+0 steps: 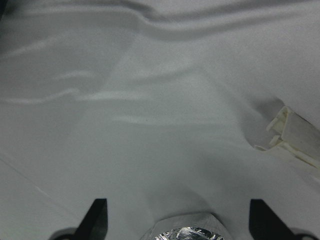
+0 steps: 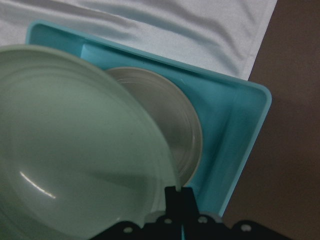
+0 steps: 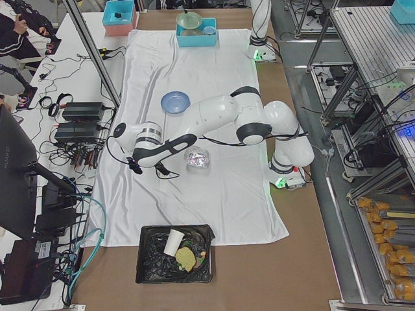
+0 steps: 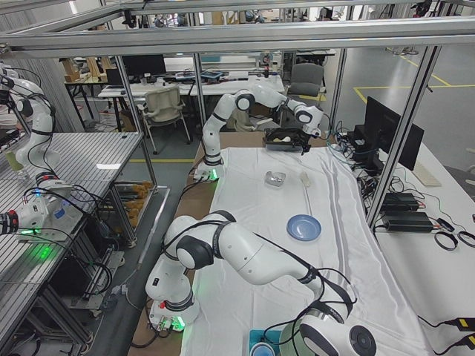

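Note:
My right gripper is shut on the rim of a pale green plate (image 2: 75, 140), held over a turquoise bin (image 2: 235, 125) with a grey-looking plate (image 2: 177, 120) inside. In the left camera view the green plate (image 3: 189, 19) is at the bin's upper left. My left gripper is open above the white cloth, its fingers wide apart. A foil-like item in clear packaging (image 1: 190, 232) lies below it, partly out of frame, and a pale plastic piece (image 1: 302, 140) lies to the right in that wrist view.
A blue plate (image 3: 175, 102) rests mid-cloth (image 3: 155, 207). A black tray (image 3: 149, 272) holding a white cup and food-like items sits on the brown table end. Cables and a monitor (image 3: 16, 175) line the side desk. The cloth around the blue plate is mostly clear.

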